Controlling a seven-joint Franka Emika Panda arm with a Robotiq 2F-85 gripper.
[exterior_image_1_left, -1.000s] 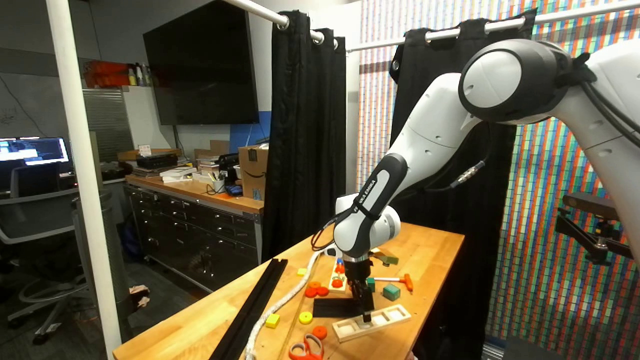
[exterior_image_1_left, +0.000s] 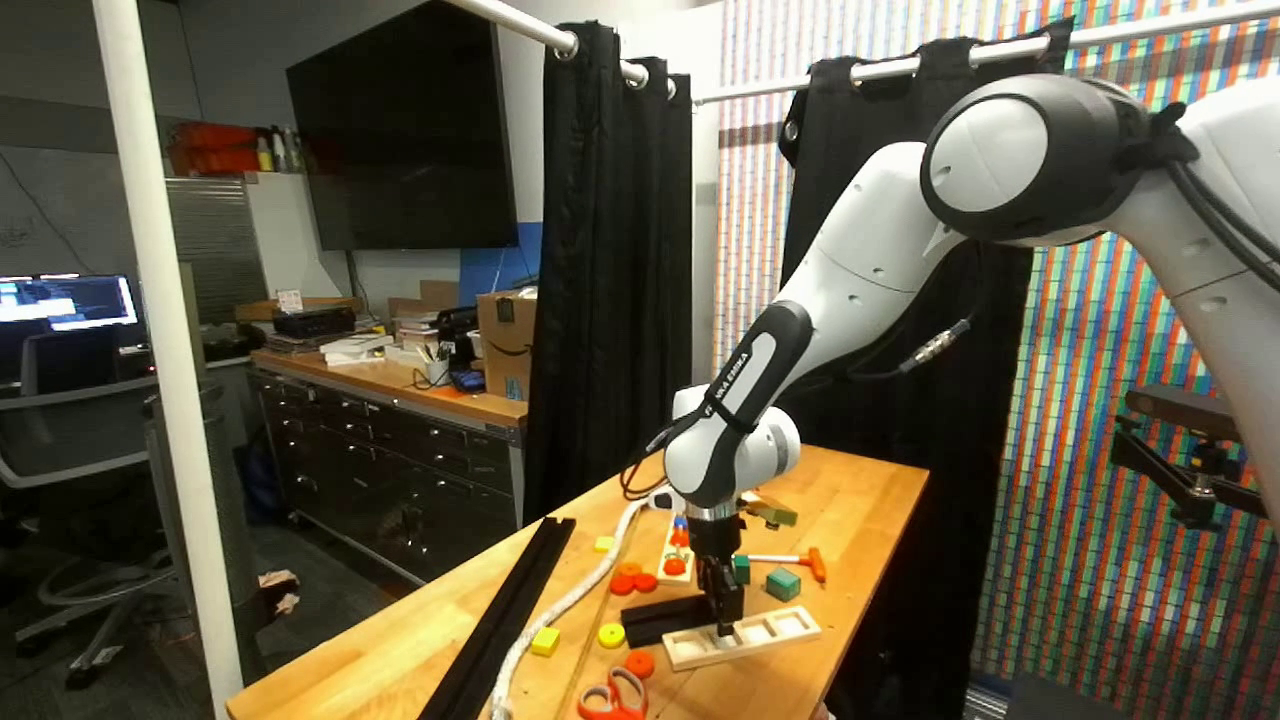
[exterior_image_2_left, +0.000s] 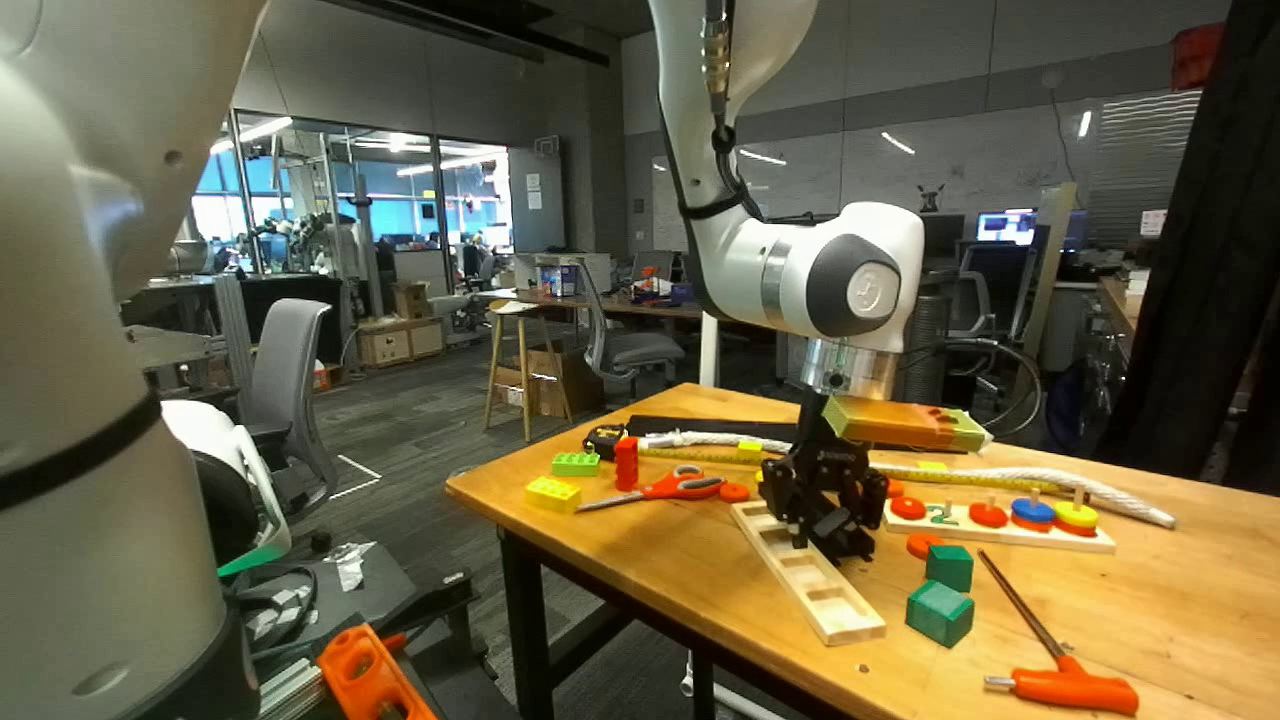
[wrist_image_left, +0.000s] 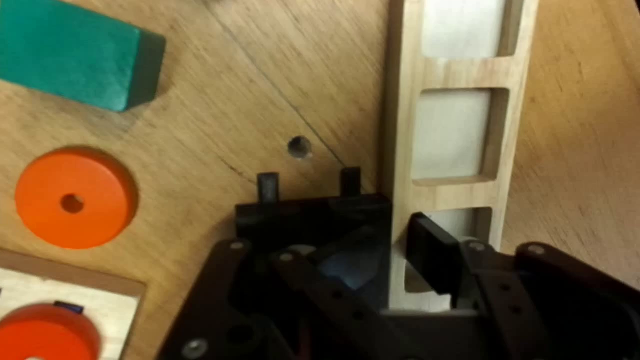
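Note:
A pale wooden tray (wrist_image_left: 453, 188) with several square compartments runs down the right of the wrist view. Flush against its left side lies a black box-like piece (wrist_image_left: 312, 216) with two small tabs. My gripper is low over both, its fingers part open. One of its fingers (wrist_image_left: 429, 249) dips over a near compartment of the tray. The other finger is hard to make out against the black piece. The tray's side wall and part of the black piece lie between the fingers; no firm grip shows. In exterior view 2 the gripper (exterior_image_2_left: 834, 534) covers part of the tray (exterior_image_2_left: 840, 612).
Green blocks (exterior_image_2_left: 939, 612), an orange disc (wrist_image_left: 76, 198) and a peg board (exterior_image_2_left: 996, 528) lie nearby. An orange-handled tool (exterior_image_2_left: 1068, 686) is at the front right. Scissors (exterior_image_2_left: 678, 484) lie beyond the tray. Bare wood lies right of the tray in the wrist view.
My gripper has moved slightly leftward and up in exterior view 1. The black piece and the tray have shifted slightly to the left there too.

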